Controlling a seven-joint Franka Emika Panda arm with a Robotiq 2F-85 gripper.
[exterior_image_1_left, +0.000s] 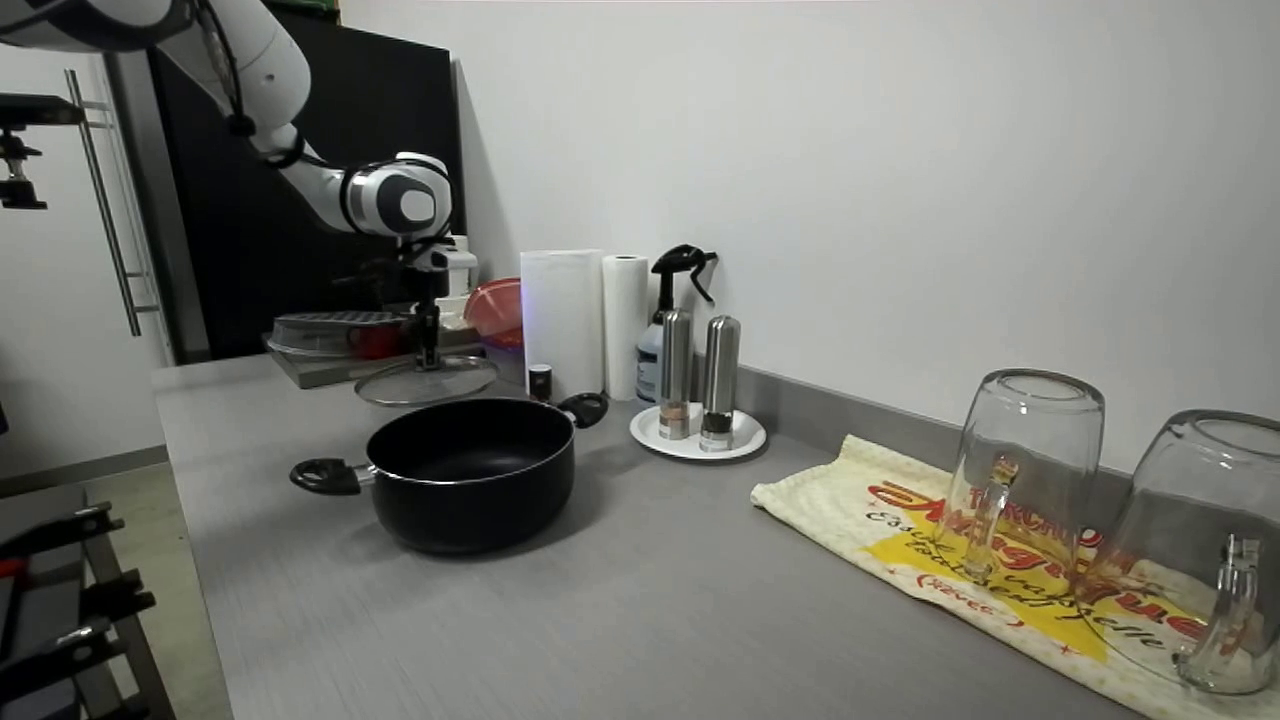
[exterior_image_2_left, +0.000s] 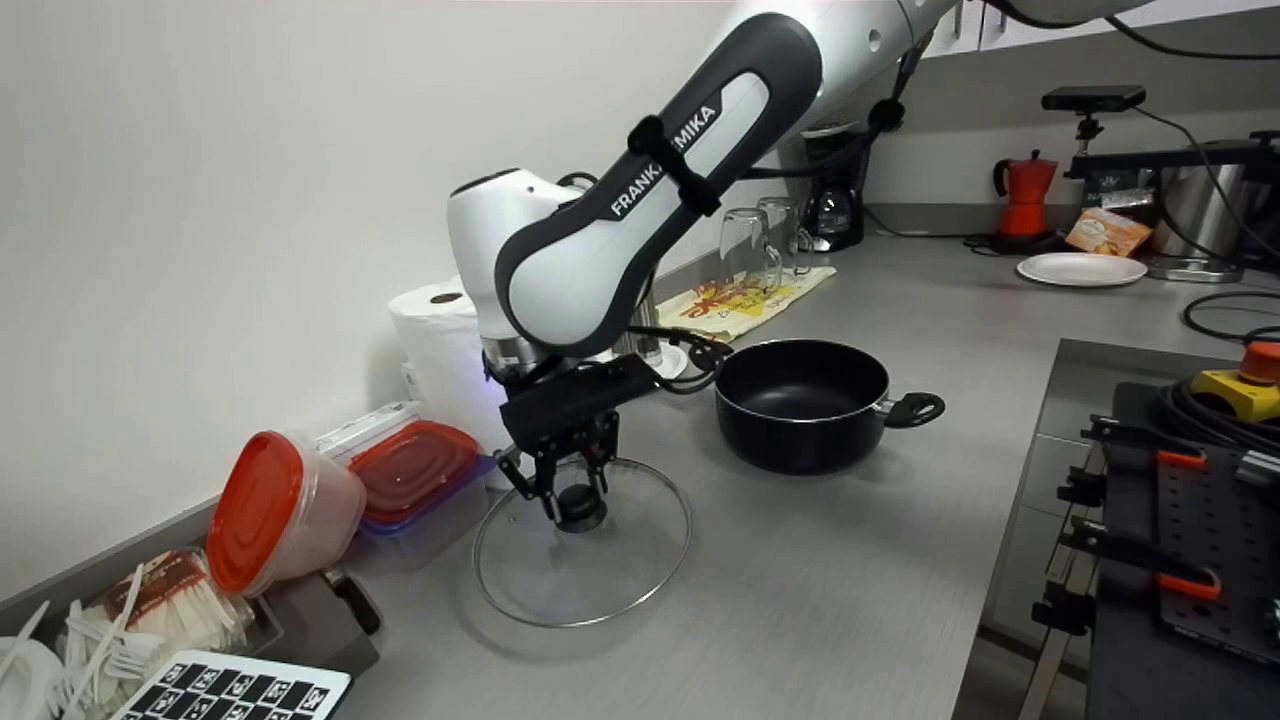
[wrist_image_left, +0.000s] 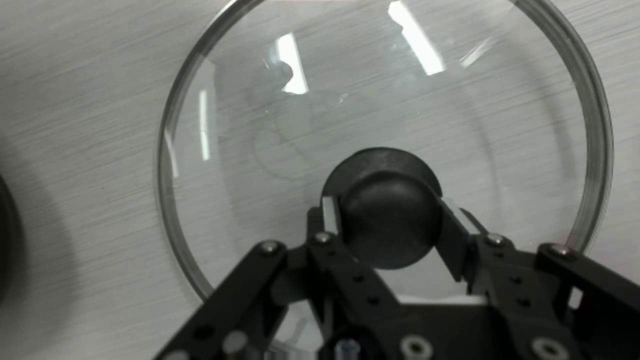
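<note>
A round glass lid (exterior_image_2_left: 624, 564) with a metal rim hangs a little above the grey counter. My gripper is shut on its black knob (wrist_image_left: 393, 222), one finger against each side in the wrist view. In exterior view 1 the lid (exterior_image_1_left: 408, 384) is behind the black pot (exterior_image_1_left: 474, 492), with the gripper (exterior_image_1_left: 428, 358) upright over it. The pot (exterior_image_2_left: 798, 414) stands uncovered on the counter, its inside looking empty; in exterior view 2 it is to the right of the lid.
Paper rolls (exterior_image_1_left: 561, 318), a spray bottle (exterior_image_1_left: 651, 354) and two grinders on a white plate (exterior_image_1_left: 756, 434) line the wall. Glass mugs (exterior_image_1_left: 1020, 480) stand on a cloth (exterior_image_1_left: 864, 504). Red-lidded containers (exterior_image_2_left: 282, 510) are left of the lid. Counter in front of the pot is clear.
</note>
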